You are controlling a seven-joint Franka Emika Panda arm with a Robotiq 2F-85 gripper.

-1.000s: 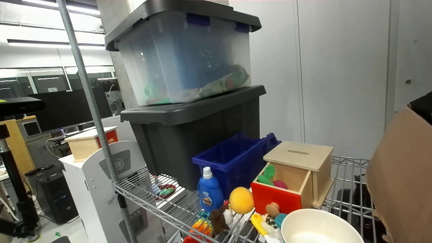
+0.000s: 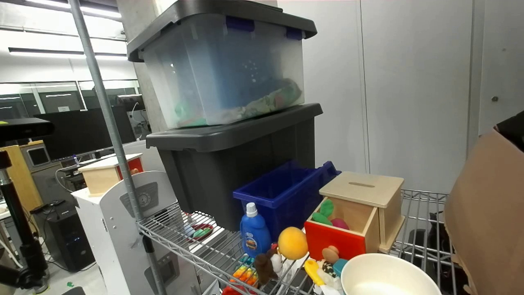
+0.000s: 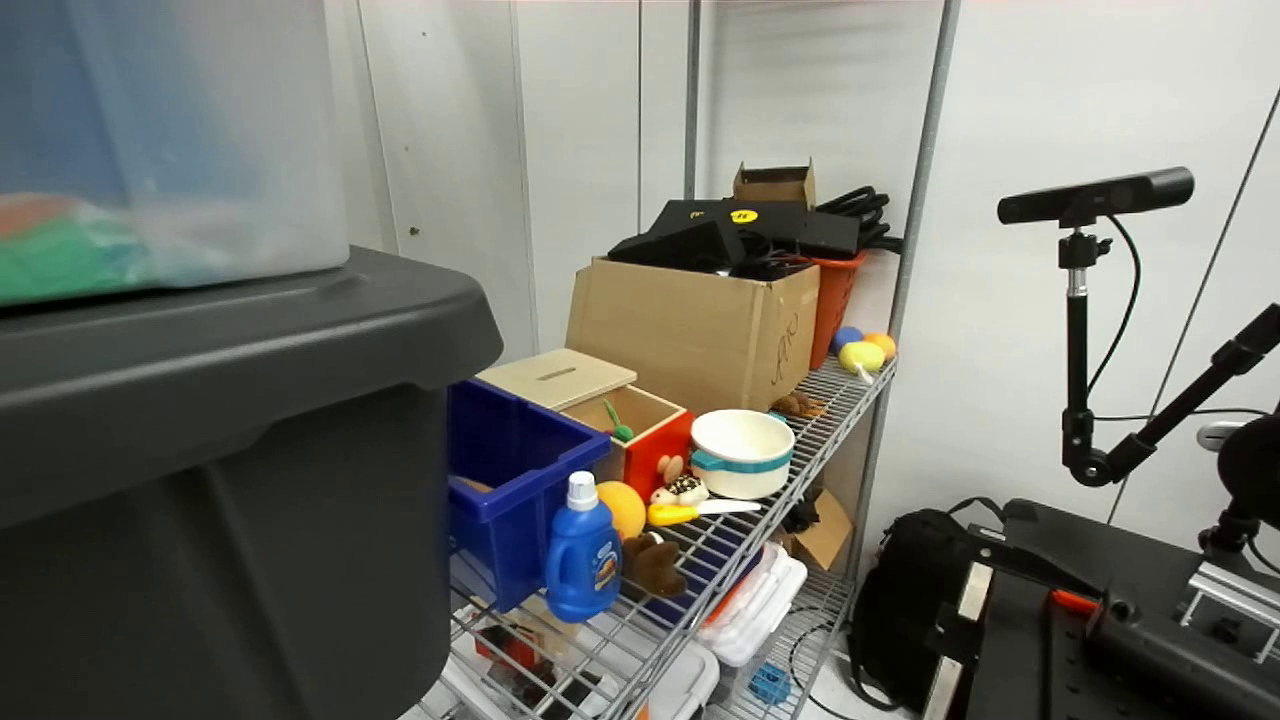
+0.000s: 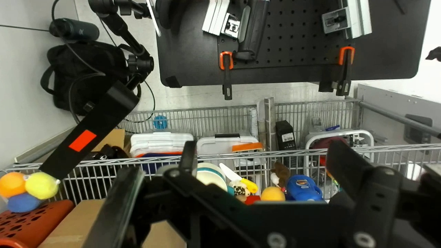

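My gripper stands open in the wrist view, its dark fingers wide apart and nothing held between them; neither exterior view shows it. Beyond it, on a wire shelf, are a white-and-teal pot (image 3: 744, 438), a yellow-handled toy knife (image 3: 678, 512), an orange ball (image 2: 292, 243) and a blue detergent bottle (image 2: 255, 233). A brown plush toy (image 3: 653, 564) lies at the shelf's front. Behind these, a wooden box (image 2: 361, 186) has its red-fronted drawer (image 2: 330, 239) pulled out. Inside the drawer are a green leafy toy (image 2: 323, 212) and something dark pink.
An empty-looking blue bin (image 2: 280, 196) sits beside the wooden box, against a large dark tote (image 2: 211, 177) with a clear tote stacked on it. A cardboard box (image 3: 684, 330) fills the opposite side. Wire shelf rails (image 4: 289, 153) run along the front edge.
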